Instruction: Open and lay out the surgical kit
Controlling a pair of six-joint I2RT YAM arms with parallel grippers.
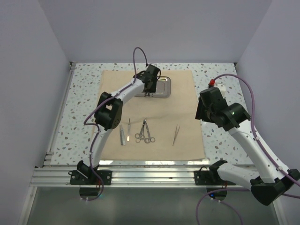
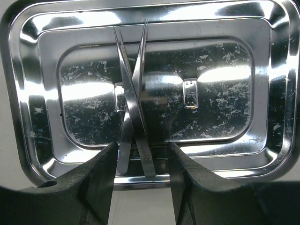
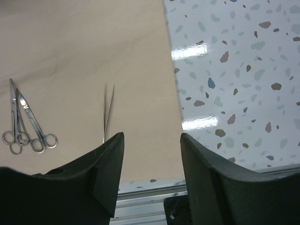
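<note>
Two metal tweezers lie crossed in the steel tray (image 2: pixel 28 122), one (image 2: pixel 133 104) over the other (image 2: pixel 125 138), points toward the tray's far rim. My left gripper is open above the near rim, its fingers on either side of the tweezers' blunt ends and apart from them. From above, the left arm covers part of the tray (image 1: pixel 165 95). My right gripper is open and empty, up over the right side. On the brown cloth (image 1: pixel 164 112) lie another pair of tweezers (image 1: pixel 176 135), several scissor-type tools (image 1: pixel 148 134) and two slim instruments (image 1: pixel 129 130) (image 1: pixel 122 135).
Speckled tabletop (image 1: pixel 77 103) borders the cloth on both sides. A metal rail (image 1: pixel 154 176) runs along the front edge. Bare cloth lies between the tray and the laid-out tools, and toward the right.
</note>
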